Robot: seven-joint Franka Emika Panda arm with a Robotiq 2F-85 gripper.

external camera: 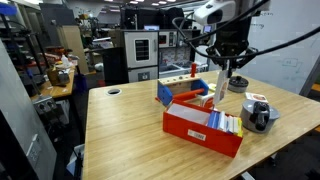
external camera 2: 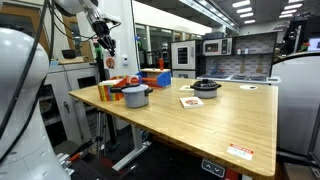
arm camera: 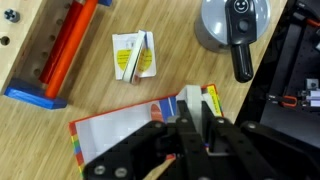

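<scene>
My gripper [external camera: 222, 64] hangs over the right part of the open red box [external camera: 188, 128], shut on a flat white object [external camera: 221, 86] that points downward. In the wrist view, the narrow end of this white object [arm camera: 192, 103] shows between the dark fingers, above the box's edge. What it is exactly, I cannot tell. Several thin books [external camera: 226, 122] stand upright at the box's right end. The box's pale floor [arm camera: 112, 138] is bare on the left side in the wrist view; my gripper hides part of the rest.
A grey pot [external camera: 261, 117] with a dark handle stands close to the box's right. Behind the box sits a blue and red toolbox [external camera: 180, 88]. A small card [arm camera: 135, 67] with a whitish stick on it lies between them. The table's left half [external camera: 115, 120] is clear.
</scene>
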